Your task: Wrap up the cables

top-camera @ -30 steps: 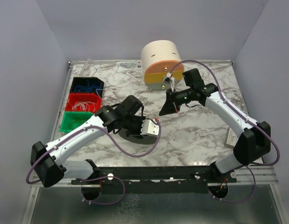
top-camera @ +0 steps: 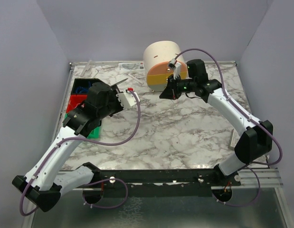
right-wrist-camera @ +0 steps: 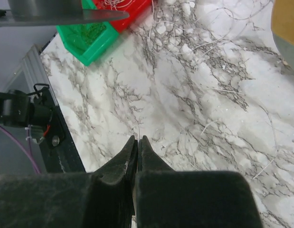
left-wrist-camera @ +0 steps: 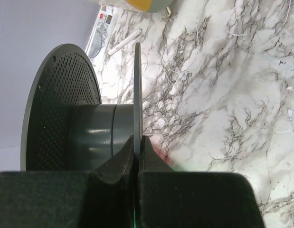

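A dark grey spool (left-wrist-camera: 92, 128) with a perforated flange is held by my left gripper, whose fingers are shut on the rim of its other, edge-on flange. In the top view the left arm mostly hides the spool and covers much of the bins. White cable (right-wrist-camera: 119, 4) lies coiled in the red bin (right-wrist-camera: 137, 11), and blue cable (top-camera: 85, 89) in the black one. My right gripper is shut above the middle of the table; only a faint pale line shows at its fingertips, too thin to identify.
A white cylinder with an orange and yellow front (top-camera: 161, 59) stands at the back centre. The green bin (right-wrist-camera: 90, 53) sits at the left. Thin pale strands (right-wrist-camera: 227, 90) lie on the marble. The table's front middle and right are clear.
My left arm has swung left and back with the spool, from the front middle toward the bins. My right gripper has shifted slightly back and left.
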